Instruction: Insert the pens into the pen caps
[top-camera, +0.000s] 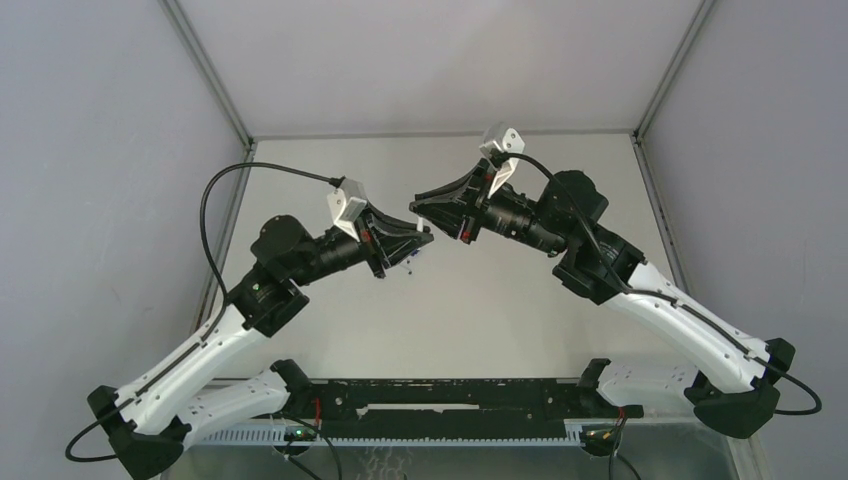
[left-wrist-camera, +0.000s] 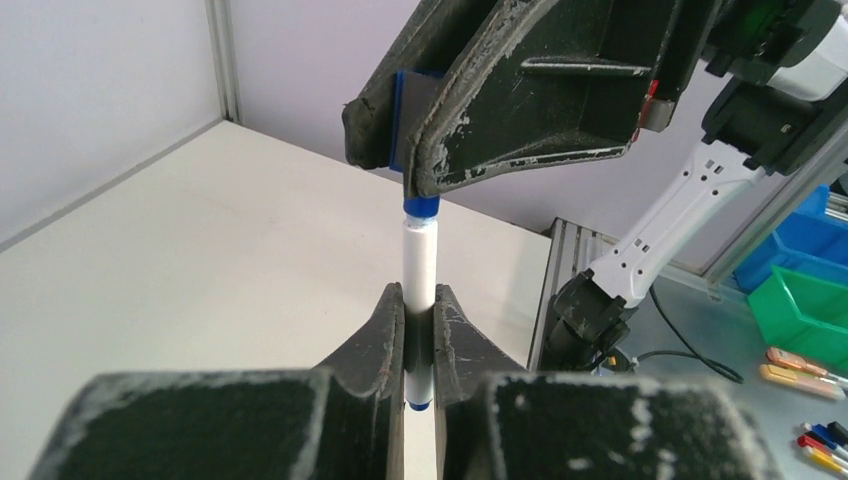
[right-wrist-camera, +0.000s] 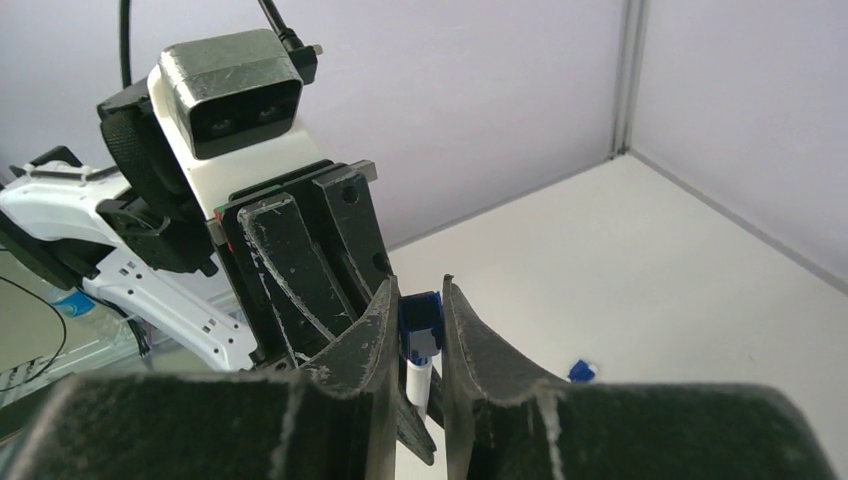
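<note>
A white pen (left-wrist-camera: 420, 250) stands upright between the fingertips of my left gripper (top-camera: 428, 236), which lie close along both sides of it. Whether they press on it cannot be told. Its top end meets a blue cap (left-wrist-camera: 422, 206), and a blue bit shows at its bottom. Around that cap, my right gripper is shut, just above the left fingertips. In the right wrist view the cap (right-wrist-camera: 421, 318) sits between the right fingers, with the white pen (right-wrist-camera: 419, 382) directly below. How deep the pen sits in the cap is hidden.
A small blue item (right-wrist-camera: 582, 371) lies on the white table, partly hidden by the right fingers. Off the table are a green bin (left-wrist-camera: 800, 315), a blue bin (left-wrist-camera: 790, 245) and several loose pens. Most of the tabletop is bare.
</note>
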